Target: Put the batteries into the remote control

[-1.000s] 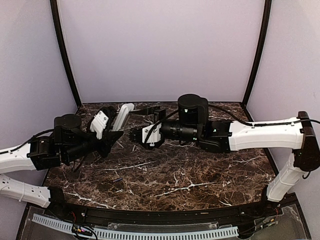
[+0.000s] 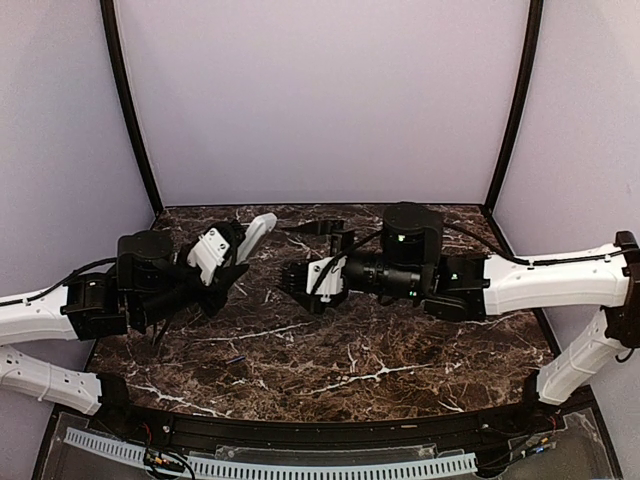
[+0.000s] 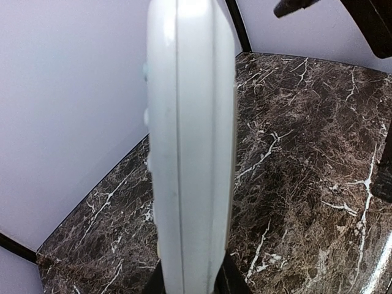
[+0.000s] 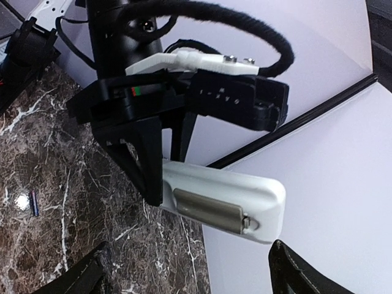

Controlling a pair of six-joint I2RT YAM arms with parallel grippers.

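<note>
My left gripper [image 2: 232, 272] is shut on the white remote control [image 2: 257, 236], which it holds raised above the table. In the left wrist view the remote's [image 3: 190, 147] narrow edge faces the camera. The right wrist view shows the remote's open battery compartment, with a grey cylindrical battery [image 4: 208, 209] lying in it and a metal contact at its end. My right gripper [image 2: 290, 280] stands open to the right of the remote, apart from it. Nothing shows between its fingers.
A small dark blue stick-like object [image 2: 235, 359] lies on the marbled table [image 2: 350, 350], left of centre; what it is cannot be made out. Apart from that, the table's front and middle are clear. Pale walls [image 2: 320, 110] stand behind and at both sides.
My right gripper now stands farther right than before. The left gripper and the remote have shifted a little to the right.
</note>
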